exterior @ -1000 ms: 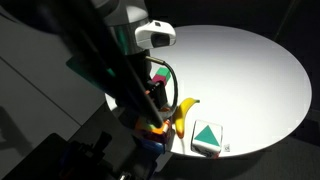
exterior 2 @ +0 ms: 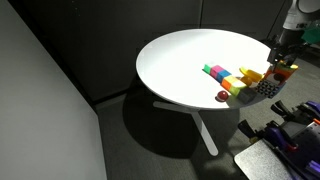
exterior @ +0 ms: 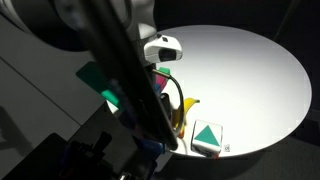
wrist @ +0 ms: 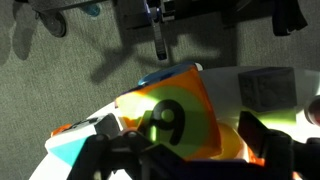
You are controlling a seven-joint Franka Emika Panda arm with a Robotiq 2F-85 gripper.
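Note:
In the wrist view, an orange block [wrist: 195, 84] bearing a green disc and a dark 9 fills the middle. My gripper is open, its dark fingers [wrist: 265, 147] spread at the lower edge of the view, with the block in front of and partly between them. Whether the fingers touch it, I cannot tell. From the second exterior view, the gripper [exterior 2: 284, 66] is low at the table's right edge, by the orange block [exterior 2: 287, 72]. The arm hides the block and the fingertips in the first exterior view.
A white cube with a green triangle [exterior: 207, 138] and a yellow banana [exterior: 190, 103] lie near the white table's edge. Coloured blocks [exterior 2: 217, 73] and a red ball [exterior 2: 222, 96] sit nearby. Much of the round tabletop [exterior 2: 190, 50] is bare.
The arm has shifted slightly in the first exterior view and covers more of the banana. The orange block below the gripper has gone out of sight behind it. The white cube has stayed put.

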